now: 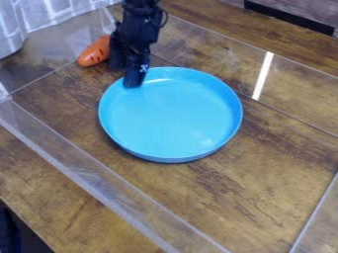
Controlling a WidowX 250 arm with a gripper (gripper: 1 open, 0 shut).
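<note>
A large blue plate lies on the wooden table in the middle of the camera view. My dark gripper reaches down at the plate's upper-left rim, its fingers low beside or just over that rim; it appears open, though the fingertips are dark and hard to make out. An orange carrot lies to the left of the gripper, partly hidden behind it.
A white, translucent cloth or object fills the top-left corner. The wooden table is clear to the right and in front of the plate. Clear panels or edges run along the left and right.
</note>
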